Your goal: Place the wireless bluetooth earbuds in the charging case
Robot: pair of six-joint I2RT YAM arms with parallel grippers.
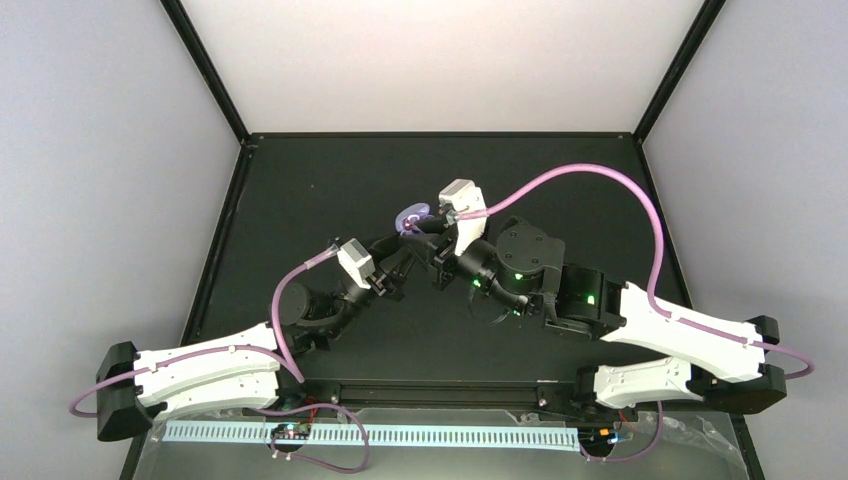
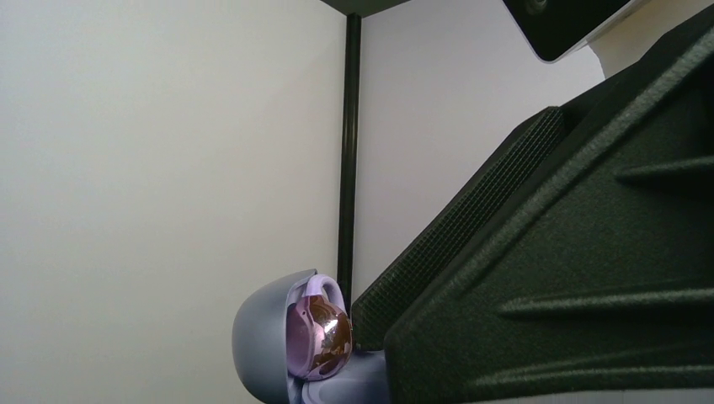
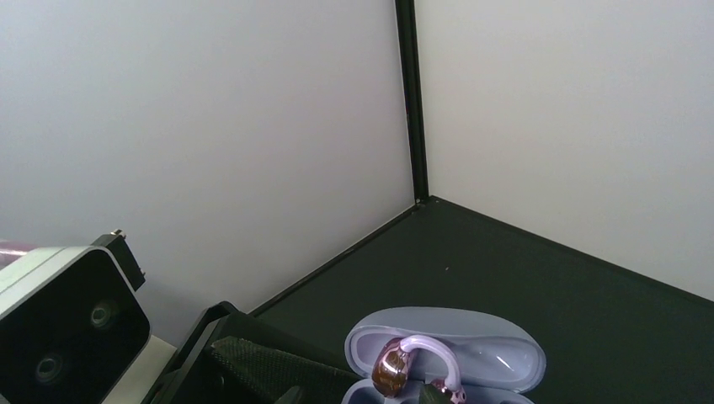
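The lavender charging case is held up above the table, its lid open in the right wrist view. My left gripper is shut on the case; the contact itself is mostly hidden. A clip-shaped earbud, with a shiny copper-pink bulb and lavender band, sits at the case opening. Whether it is fully seated cannot be told. Close beside it, my right gripper stands open, one dark fingertip overlapping the earbud's lower end. In the left wrist view, the earbud shows against the case lid; a black finger covers the right side.
Both wrists are close together, with the left wrist camera housing near the right gripper. The black table is bare behind and around the arms. Pink cables loop above both arms.
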